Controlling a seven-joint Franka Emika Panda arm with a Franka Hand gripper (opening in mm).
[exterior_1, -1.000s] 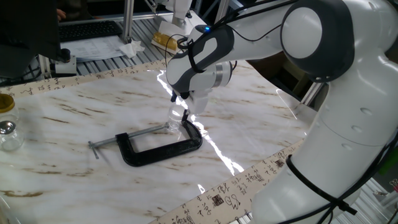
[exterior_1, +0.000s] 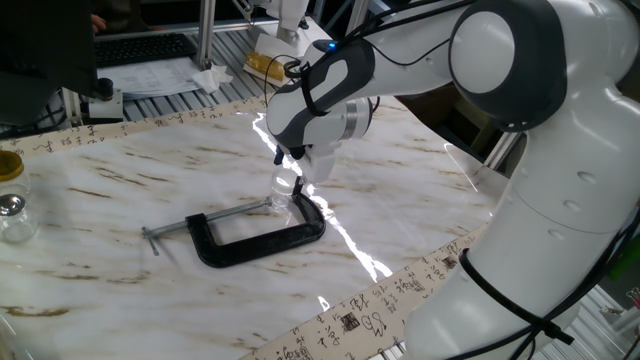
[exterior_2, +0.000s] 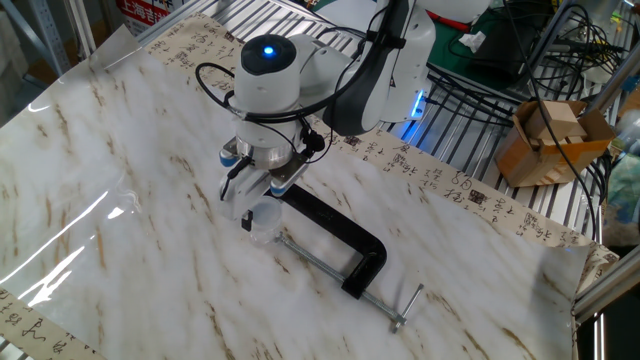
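Note:
A black C-clamp (exterior_1: 258, 243) lies flat on the marble-patterned sheet, its steel screw bar (exterior_1: 185, 224) pointing left in exterior view 1. At the screw's inner end, within the clamp's mouth, stands a small clear container (exterior_2: 265, 222). My gripper (exterior_2: 261, 207) is lowered right over this container, with its dark-tipped fingers (exterior_2: 247, 221) close about it. The hand hides part of the container and the clamp's far end. Whether the fingers press on the container or stand apart from it cannot be made out.
Clear jars (exterior_1: 16, 222), one with a yellow lid (exterior_1: 10, 165), stand at the left edge in exterior view 1. A cardboard box (exterior_2: 548, 150) sits off the table. The sheet left of the clamp in exterior view 2 is bare.

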